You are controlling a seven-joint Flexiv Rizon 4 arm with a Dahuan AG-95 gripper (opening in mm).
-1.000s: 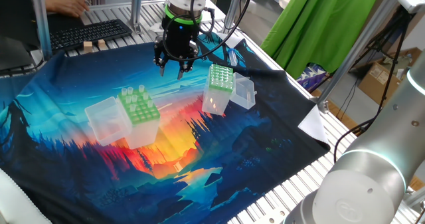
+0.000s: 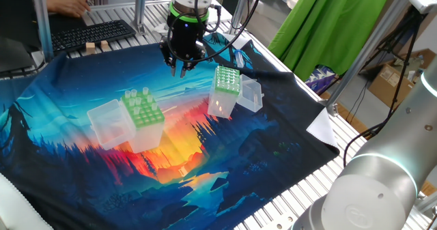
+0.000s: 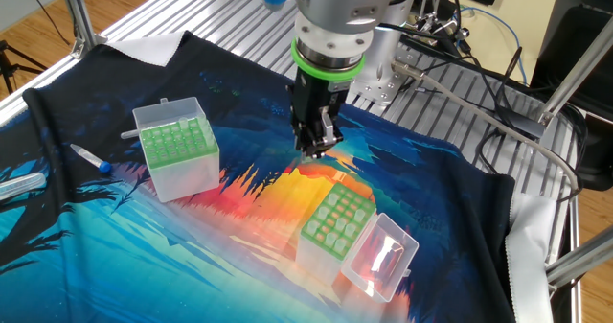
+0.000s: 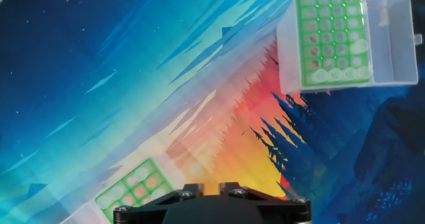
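My gripper (image 2: 178, 72) hangs above the cloth, clear of both boxes. In the wrist view its two fingertips (image 4: 192, 189) stand a narrow gap apart, with only cloth showing between them. One translucent box (image 2: 145, 136) has a green rack holding several clear tubes that stick up; its lid (image 2: 111, 123) is folded open. The second box (image 2: 222, 105) has a finer green rack (image 4: 332, 34), with a row of pale tubes or caps along one edge and another beside it. Its lid (image 4: 390, 41) also lies open. In the wrist view the first box (image 4: 174, 173) is partly hidden at the bottom.
A blue-capped tube (image 3: 92, 158) and a clear item (image 3: 21, 185) lie on the printed cloth (image 3: 259, 256) beyond the finer-racked box. Two small wooden blocks (image 2: 90, 48) and a keyboard (image 2: 95, 34) sit at the table's edge. Open cloth lies between the boxes.
The fingers have drawn closer together over the last second. The arm stays in about the same place, and both boxes have not moved.
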